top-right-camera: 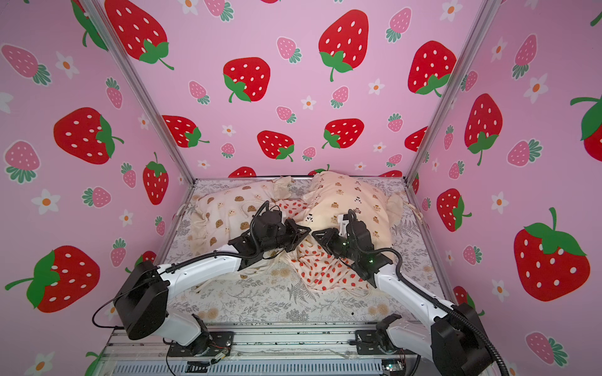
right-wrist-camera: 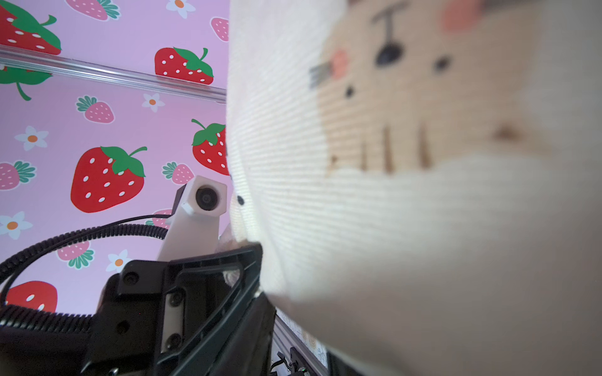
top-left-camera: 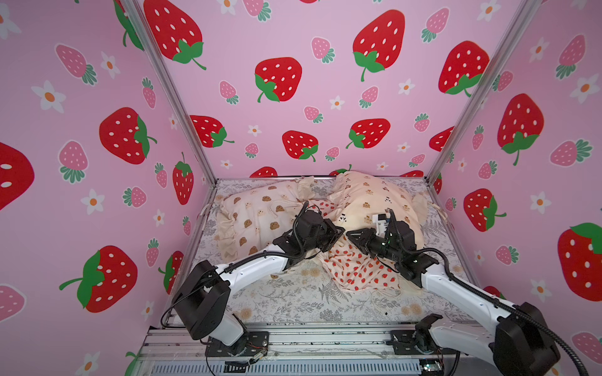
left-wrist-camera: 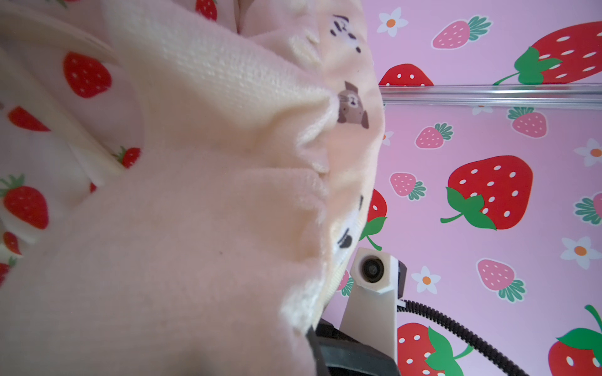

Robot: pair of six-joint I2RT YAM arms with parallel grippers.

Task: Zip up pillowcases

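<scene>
A cream animal-print pillowcase (top-left-camera: 367, 194) lies over the back right, its edge gathered between the two grippers in the middle. My left gripper (top-left-camera: 338, 232) is shut on that edge, as the top views and right wrist view (right-wrist-camera: 257, 288) show. My right gripper (top-left-camera: 354, 235) is close to the same edge, just right of the left one; its fingers are mostly hidden by fabric, so its state is unclear. The zip itself cannot be made out. Pale, fuzzy cloth fills much of the left wrist view.
Another animal-print pillowcase (top-left-camera: 250, 219) lies at the left, and a red strawberry-print cloth (top-left-camera: 357, 275) lies below and between. The patterned floor (top-left-camera: 338, 307) is clear along the front. Pink printed walls and metal rails enclose the sides and back.
</scene>
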